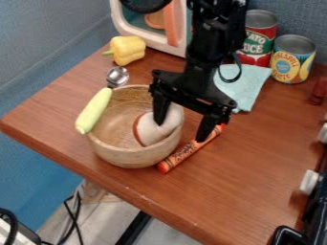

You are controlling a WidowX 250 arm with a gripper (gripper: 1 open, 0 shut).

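My black gripper (pixel 189 109) is over the right half of a wooden bowl (pixel 114 148), its fingers apart around a white rounded object with a reddish band (pixel 156 130) that rests in the bowl. Whether the fingers touch it is unclear. A pale green elongated object (pixel 94 109) leans on the bowl's left rim. An orange Crayola tube (pixel 190 147) lies right of the bowl.
A spoon (pixel 118 75) and yellow object (pixel 126 48) lie behind the bowl. A light blue cloth (pixel 243 86), cans (pixel 293 59) and a toy microwave stand at the back. The table's front right is clear.
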